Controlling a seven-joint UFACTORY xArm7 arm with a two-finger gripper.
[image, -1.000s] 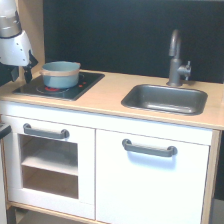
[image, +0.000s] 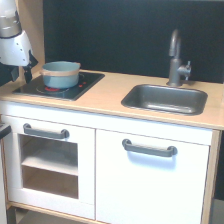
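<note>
At the upper left edge of the view hangs my gripper (image: 20, 73), partly out of frame, above the left end of the counter. Whether its fingers are open or shut is hard to tell at this size. Just right of it, apart from the arm's upper body, a blue pot (image: 62, 77) sits on the black stove top (image: 90, 87).
A steel sink (image: 166, 97) with a tall faucet (image: 175, 60) is on the right of the wooden counter (image: 112, 108). Below are white cabinets with grey handles, the left door (image: 150, 175) having a glass-like opening in it. A dark panel stands behind.
</note>
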